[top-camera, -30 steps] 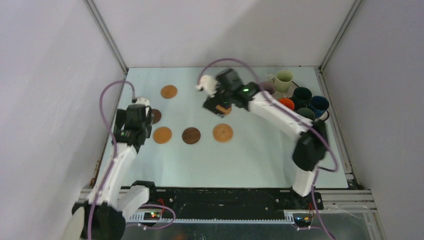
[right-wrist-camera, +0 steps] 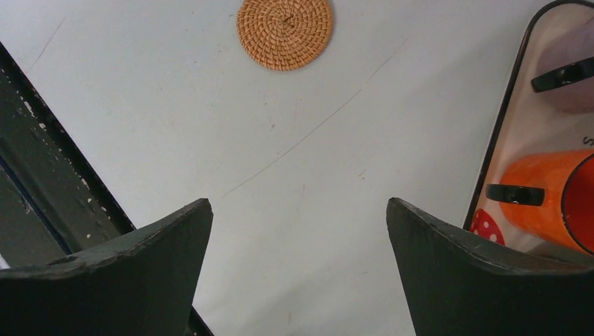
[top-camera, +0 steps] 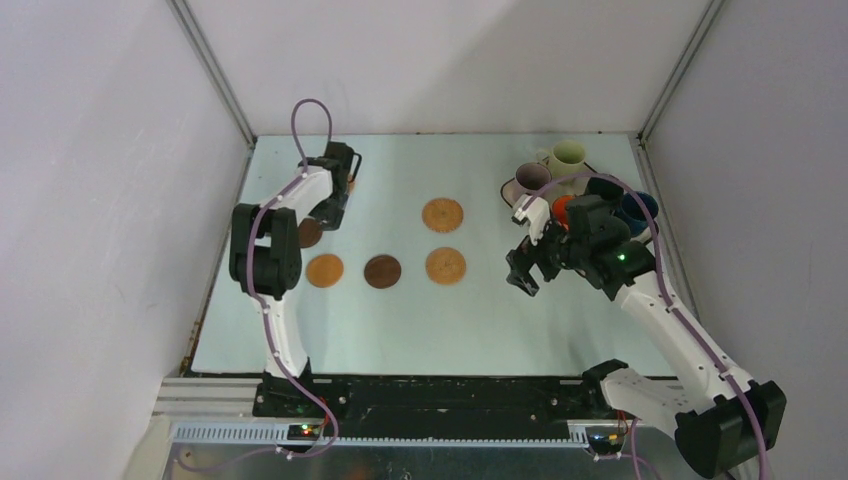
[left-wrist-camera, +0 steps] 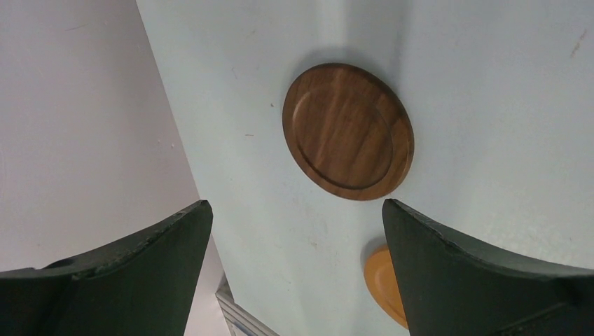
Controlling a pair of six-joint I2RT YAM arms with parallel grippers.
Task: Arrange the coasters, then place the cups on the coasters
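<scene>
Several round coasters lie on the table: a dark wood one [left-wrist-camera: 347, 131] below my open left gripper, an orange one [top-camera: 324, 270], a middle dark one [top-camera: 383, 271] and two woven ones [top-camera: 442, 214] [top-camera: 445, 265]. My left gripper hangs over the left part of the table, holding nothing. My right gripper is also open and empty, at the left edge of the cup group on the right: an orange cup [right-wrist-camera: 536, 189], a purple cup [top-camera: 532, 176], a pale green cup [top-camera: 567, 156], a blue cup [top-camera: 638, 210], and others partly hidden by the arm.
The cups stand in a rimmed tray [right-wrist-camera: 499, 133]. The front of the table [top-camera: 450, 330] is clear. Walls close in the workspace at left, back and right; a dark rail runs along the front edge.
My left arm swung toward the back and slightly right. My right arm moved rightward from above the middle coasters to beside the cups.
</scene>
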